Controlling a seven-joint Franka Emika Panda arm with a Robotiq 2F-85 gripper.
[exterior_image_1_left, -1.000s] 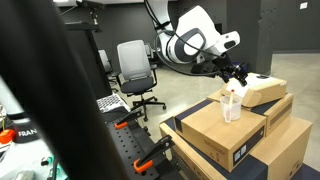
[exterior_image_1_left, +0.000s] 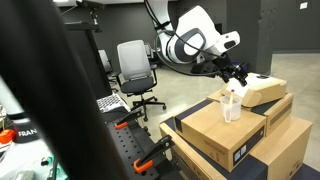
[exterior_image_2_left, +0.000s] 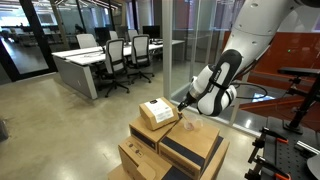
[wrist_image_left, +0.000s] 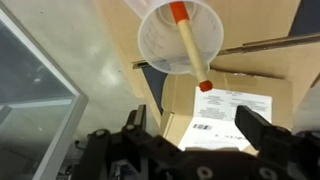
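Note:
A clear plastic cup (exterior_image_1_left: 231, 108) stands on the top cardboard box. In the wrist view, a light wooden stick (wrist_image_left: 190, 42) with red at both ends leans in this cup (wrist_image_left: 153, 40), its near tip reaching past the rim. My gripper has its two dark fingers wide apart, with no object between them. The stick and cup lie ahead of the fingers in that view. From the side, the gripper (exterior_image_1_left: 237, 80) hangs above the cup, towards its back side. In the second exterior view the cup (exterior_image_2_left: 190, 124) is faint.
Cardboard boxes (exterior_image_1_left: 212, 130) are stacked beneath the cup. Behind it sits another box (exterior_image_1_left: 265, 92) with a white label (wrist_image_left: 222, 112). Dark gaps run between boxes. Open floor (exterior_image_2_left: 75, 130) lies to the left in the second exterior view; desks and chairs stand far back.

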